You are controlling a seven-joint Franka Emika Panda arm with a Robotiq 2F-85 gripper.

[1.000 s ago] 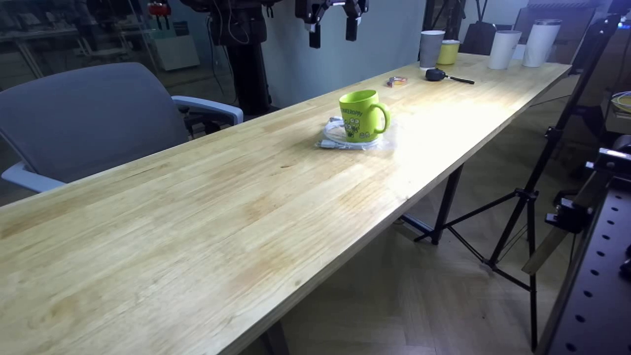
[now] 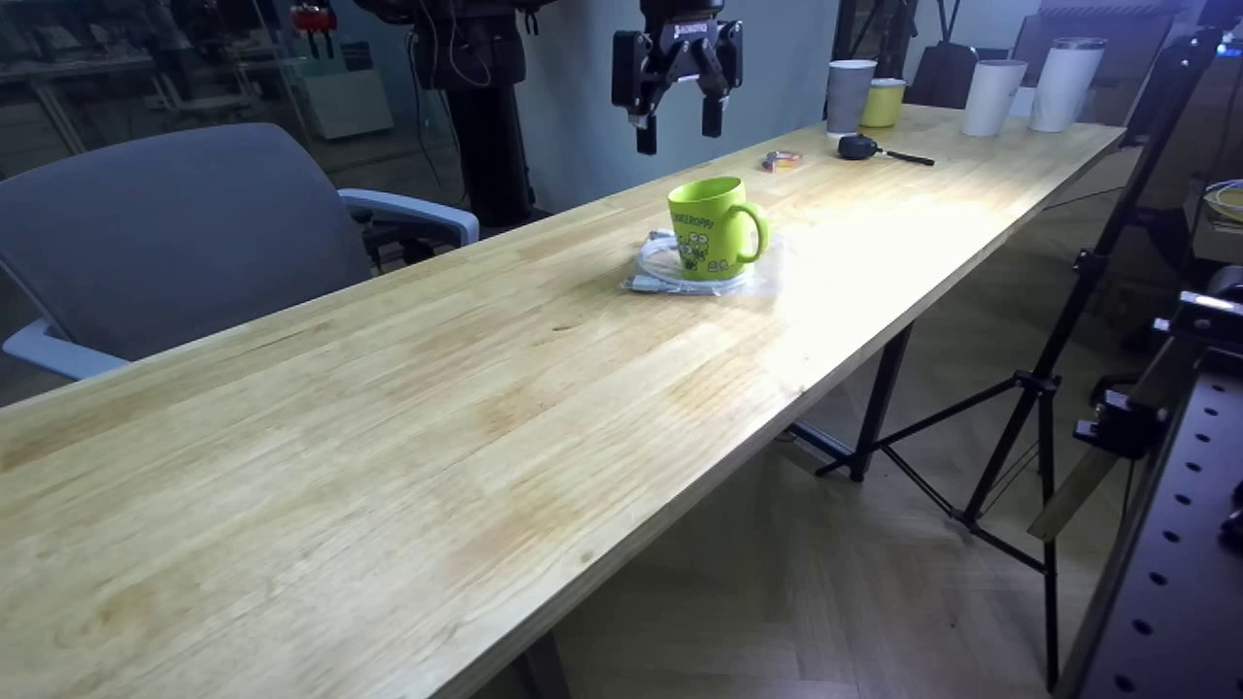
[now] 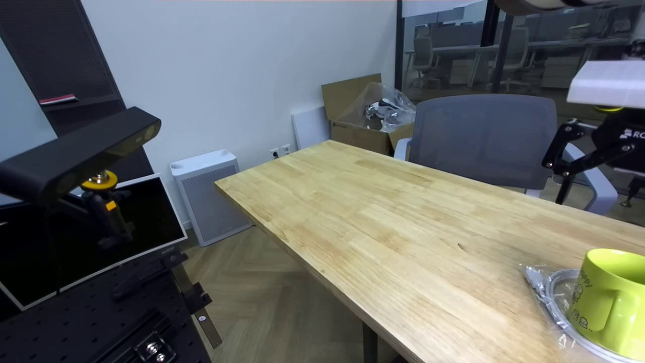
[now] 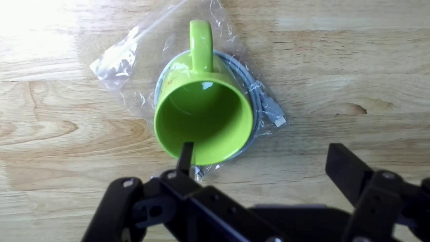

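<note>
A lime-green mug (image 2: 706, 228) with a cartoon print stands upright on a clear bag holding a coiled grey-white cable (image 2: 655, 266). From above, in the wrist view, the empty inside of the mug (image 4: 203, 117) shows, its handle pointing to the top of the picture. The cable's plug (image 4: 274, 111) pokes out beside it. My gripper (image 2: 679, 130) hangs in the air above the far side of the mug, fingers spread wide and nothing between them. In the wrist view the left finger (image 4: 185, 159) overlaps the mug's rim; the right one is over bare wood.
Farther along the wooden table (image 2: 385, 431) lie a small packet (image 2: 782, 159) and a black tool (image 2: 859, 147). Behind them stand a grey cup (image 2: 850, 98), a yellow cup (image 2: 883, 104) and two white tumblers. The near stretch of table is clear.
My gripper has come down and shifted slightly to the right in exterior view 1. It stays open. The mug and bagged cable have not moved.
</note>
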